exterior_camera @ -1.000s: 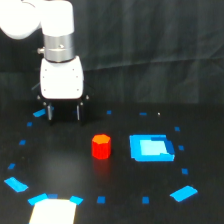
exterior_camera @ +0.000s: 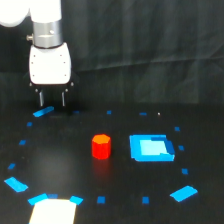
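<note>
A red, block-like object [exterior_camera: 101, 147] stands upright near the middle of the black table. To its right lies a shallow blue tray [exterior_camera: 134, 149] with a white area inside. My gripper [exterior_camera: 52, 99] hangs at the back left, behind and to the left of the red object and clear of it. Its two thin dark fingers point down, spread apart, and I see nothing between them.
Blue tape marks, such as a strip [exterior_camera: 183, 193] at the front right, dot the table. A whitish square [exterior_camera: 53, 212] lies at the front left edge. Dark curtain hangs behind; the back right is free.
The arm and gripper have shifted left and appear slightly higher in view. The red object and the blue tray have stayed where they were.
</note>
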